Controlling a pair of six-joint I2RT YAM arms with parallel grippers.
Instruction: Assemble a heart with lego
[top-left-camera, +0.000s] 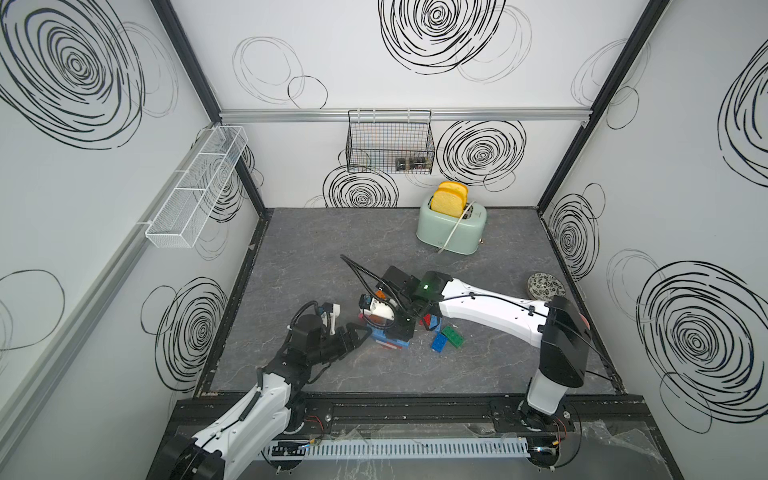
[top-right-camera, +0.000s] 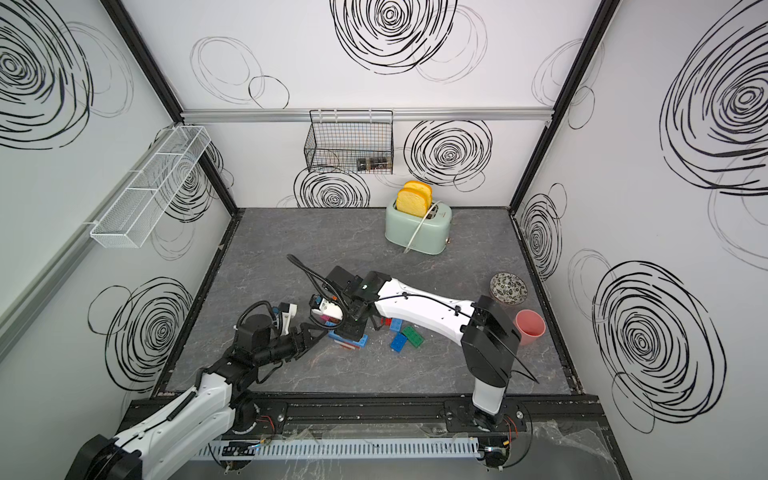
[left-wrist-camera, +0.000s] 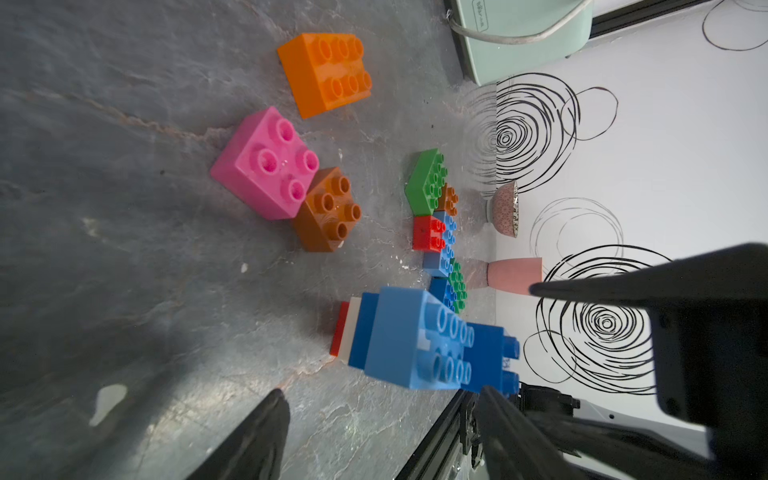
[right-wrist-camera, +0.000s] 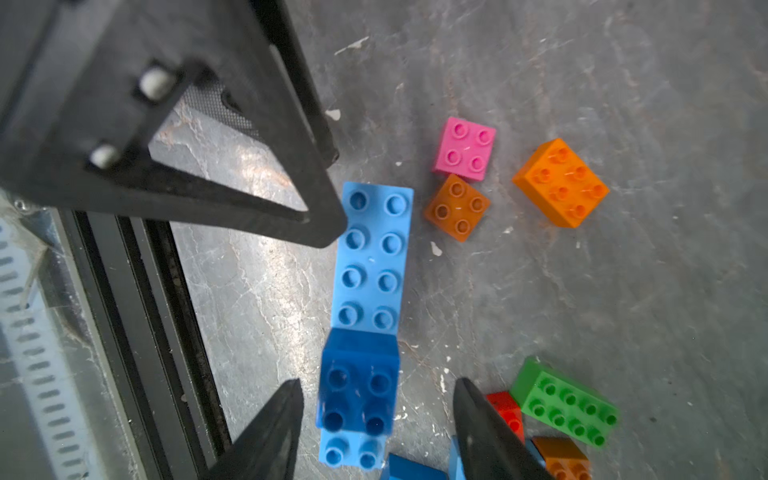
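Observation:
A layered stack stands on the table: red, cream and dark blue layers under a light blue top layer. Near one end of that top layer sits a small dark blue brick, seated level as far as shows. My right gripper hovers over this end, open, its fingers apart and off the brick. My left gripper is also open beside the opposite end, with empty space between its fingers. From both top views the stack is largely covered by the arms.
Pink, brown and orange bricks lie loose on the far side of the stack. Green, red and blue bricks cluster to the right. A toaster stands at the back. The table's rear left is clear.

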